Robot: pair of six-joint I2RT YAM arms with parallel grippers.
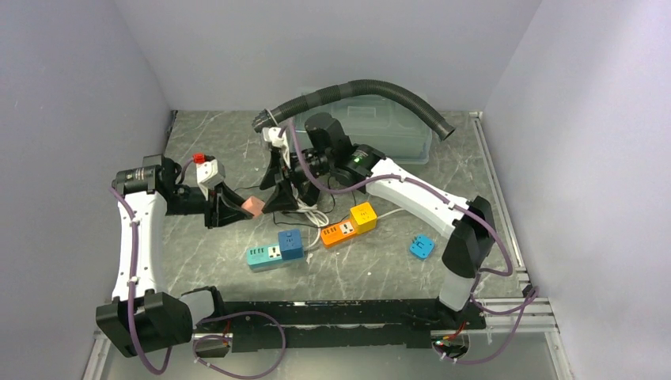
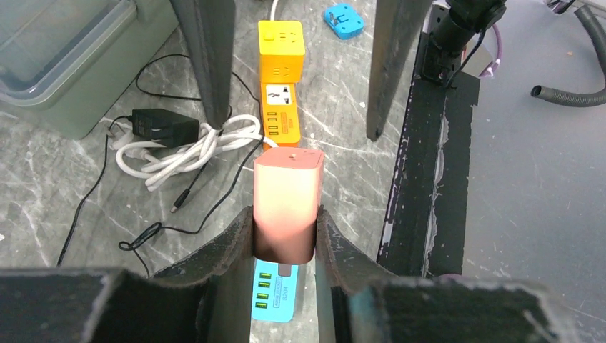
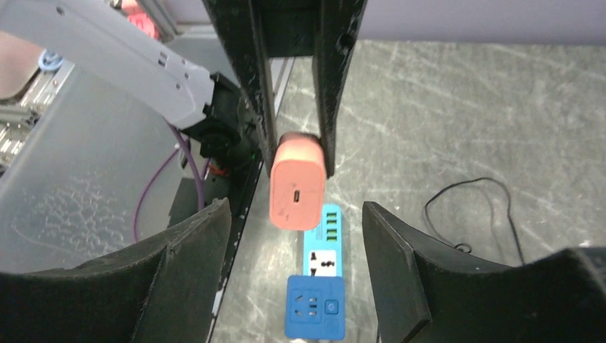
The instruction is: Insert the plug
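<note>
A salmon-pink plug [image 2: 287, 207] is pinched between the fingertips of my left gripper, held above the table. One dark prong shows at its lower end in the left wrist view. Its other end points at the right wrist camera. My right gripper [image 1: 273, 198] stands open close to the plug's right side, with nothing between its fingers. Below are a teal power strip [image 1: 265, 258] with a blue adapter block [image 1: 290, 244] at its right end and an orange strip [image 1: 338, 233] with a yellow block [image 1: 363, 218] at its right end.
A light-blue plug [image 1: 422, 247] lies alone to the right. White cable [image 2: 207, 146] and a black power adapter [image 2: 166, 127] lie behind the strips. A green-lidded bin [image 1: 396, 131] and a black hose [image 1: 364, 85] occupy the back. The table front is clear.
</note>
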